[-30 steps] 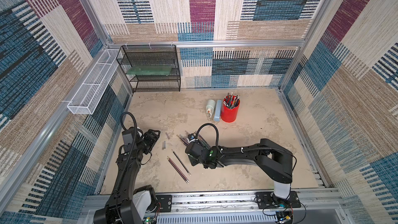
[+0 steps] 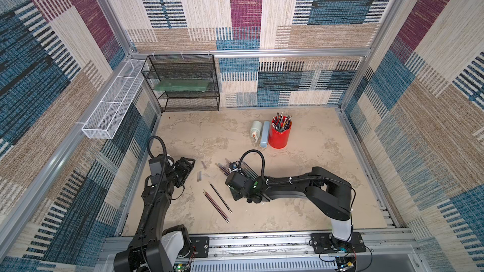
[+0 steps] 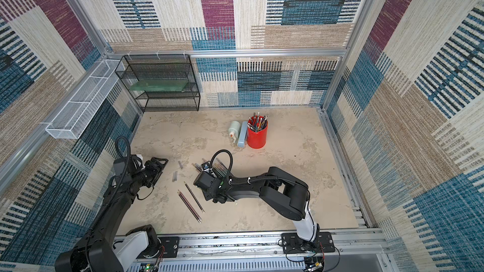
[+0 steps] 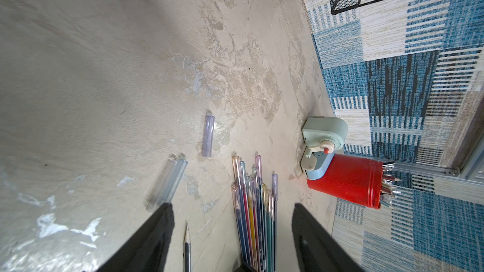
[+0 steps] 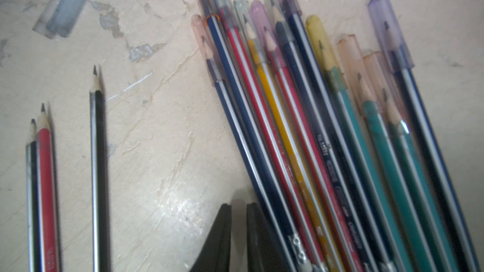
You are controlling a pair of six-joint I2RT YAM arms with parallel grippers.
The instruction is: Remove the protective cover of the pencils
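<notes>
A bundle of pencils (image 5: 302,100) in several colours lies on the table, each with a clear tinted cap over its tip. My right gripper is just beside the bundle's left edge, its fingers a narrow gap apart with only tabletop between them. Three bare-tipped pencils, among them a dark one (image 5: 98,171) and a red one (image 5: 46,186), lie apart to the left. Loose clear caps (image 4: 166,181) and a single violet cap (image 4: 208,136) rest on the table in the left wrist view. My left gripper is open and empty, left of the caps.
A red cup (image 2: 279,136) of pencils stands toward the back, with a blue case (image 2: 264,134) and a pale green sharpener (image 2: 255,129) beside it. A black mesh rack (image 2: 181,83) is at the back left. The table's right side is clear.
The right gripper shifts only slightly over the pencil bundle. The left arm, the caps and the bare pencils stay where they were.
</notes>
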